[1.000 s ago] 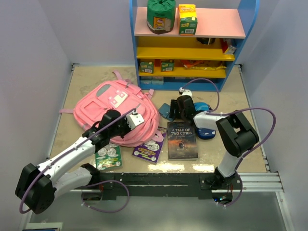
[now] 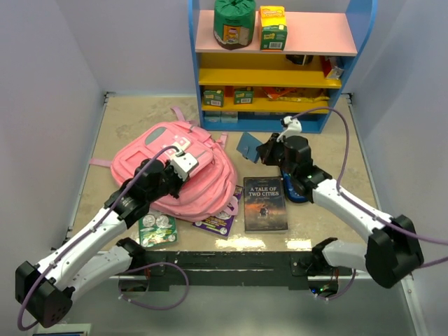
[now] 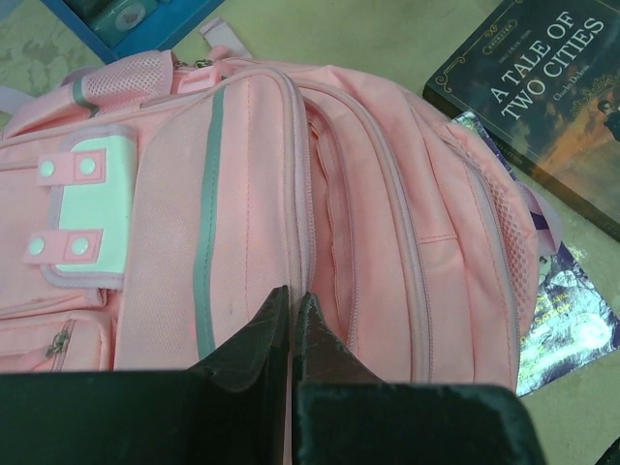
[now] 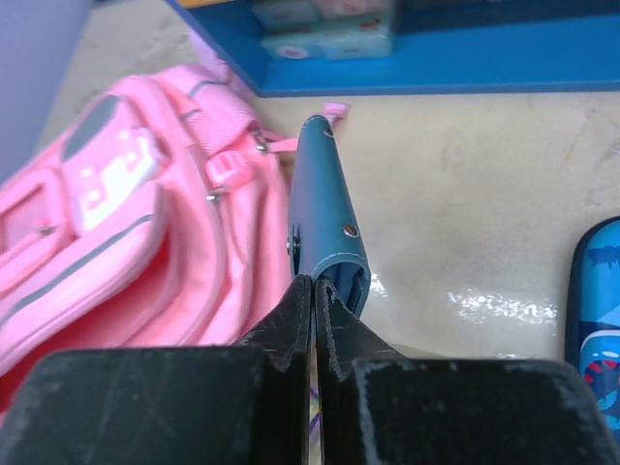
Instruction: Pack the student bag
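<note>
A pink backpack [image 2: 143, 150] lies on the floor, and in the left wrist view a gap shows along its zipper. My left gripper is shut on the edge of the bag's front flap [image 3: 257, 174]. Off the floor, right of the bag, my right gripper is shut on one end of a blue snap wallet [image 4: 325, 199]; the wallet's far end points away from the fingers. A dark book titled A Tale of Two Cities [image 2: 265, 203] lies flat right of the bag. Behind the right arm sits a blue case [image 4: 603, 310], partly covered in the top view.
A purple booklet [image 2: 215, 222] is partly under the bag's right edge. A green booklet [image 2: 157, 234] lies at the front left. The blue-framed shelf [image 2: 280, 126] stands at the back with bare floor before it.
My right gripper has closed on the wallet and lifted it from the floor. My left gripper has shifted slightly.
</note>
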